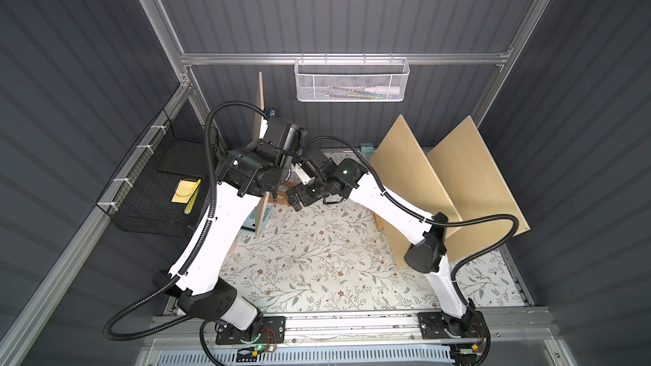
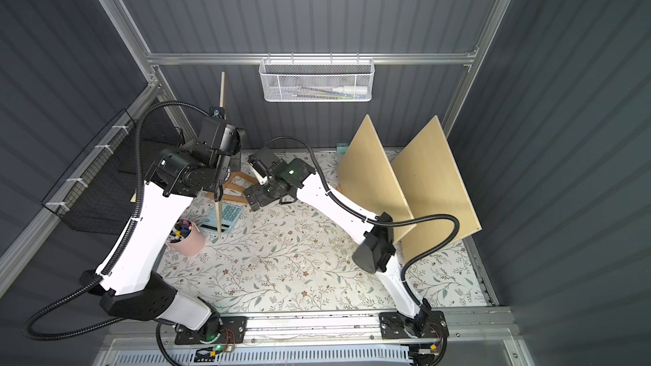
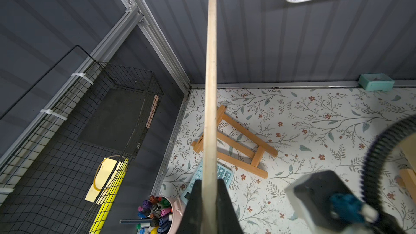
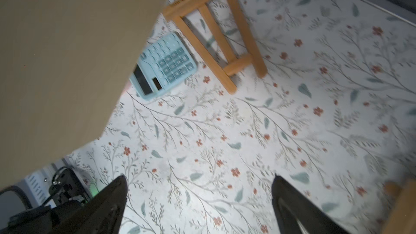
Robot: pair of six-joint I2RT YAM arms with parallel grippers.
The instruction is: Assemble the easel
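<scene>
In the left wrist view a thin pale wooden board (image 3: pixel 210 82) stands edge-on, its lower part between the dark fingers of my left gripper, which is shut on it. In the right wrist view the board's broad face (image 4: pixel 73 60) fills the upper left, blurred. My right gripper is open above the table, nothing between its fingers. An orange-brown wooden easel frame (image 3: pixel 242 143) lies on the table behind the board. Two more boards (image 1: pixel 413 183) lean at the right, a wooden part (image 1: pixel 378 221) at their foot, partly hidden.
A blue calculator (image 4: pixel 164 65) lies beside the easel frame. A pink cup of markers (image 2: pixel 186 237) stands front left, near a black wire basket (image 3: pixel 86 147). The table's middle front is bare. A white mesh basket (image 1: pixel 352 81) hangs at the back.
</scene>
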